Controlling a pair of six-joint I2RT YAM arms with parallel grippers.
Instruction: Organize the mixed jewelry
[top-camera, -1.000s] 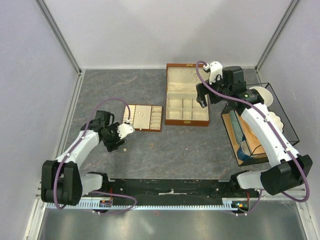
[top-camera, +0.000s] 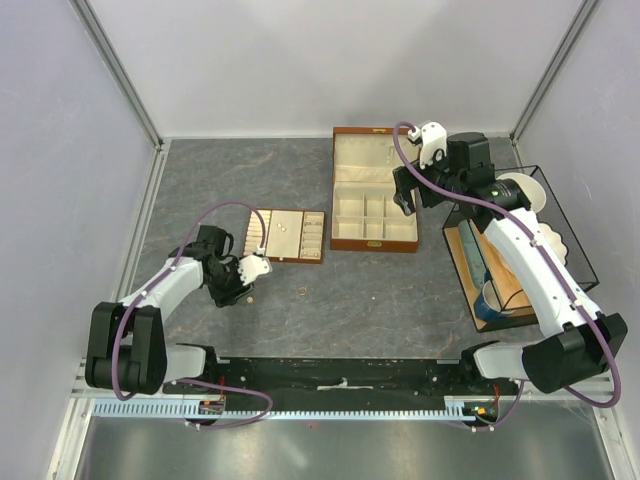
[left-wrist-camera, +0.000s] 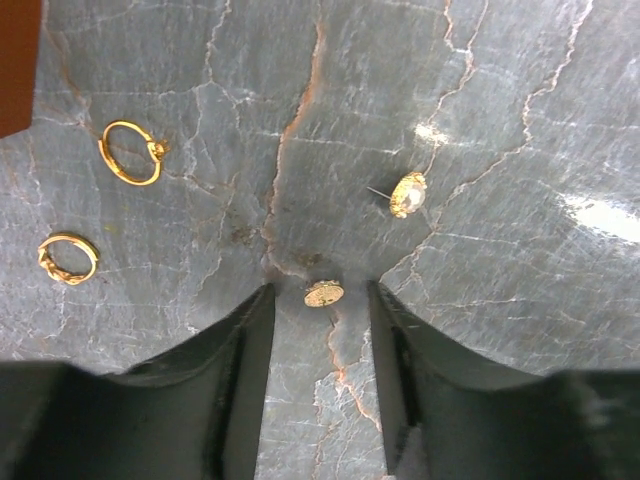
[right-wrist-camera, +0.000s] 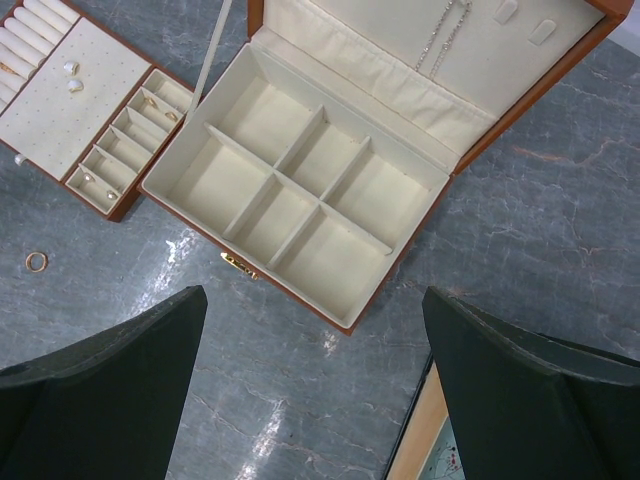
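Note:
My left gripper (top-camera: 235, 293) is low over the table at left, part open. In the left wrist view a small gold earring (left-wrist-camera: 324, 293) lies between its fingertips; a pearl earring (left-wrist-camera: 408, 194) and two gold rings (left-wrist-camera: 129, 153) lie nearby. A jewelry tray (top-camera: 285, 235) with rolls and compartments holds some pieces. The open jewelry box (top-camera: 375, 244) has empty lower compartments and a chain in its lid. My right gripper hangs open above the right side, nothing between its fingers. Another ring (right-wrist-camera: 36, 261) lies in front of the tray.
A black wire rack (top-camera: 520, 320) with plates and a blue cup stands at the right. The middle and back left of the grey table are mostly clear. Walls bound both sides.
My left arm has shifted slightly, its gripper edging toward the front and right. The right arm looks still.

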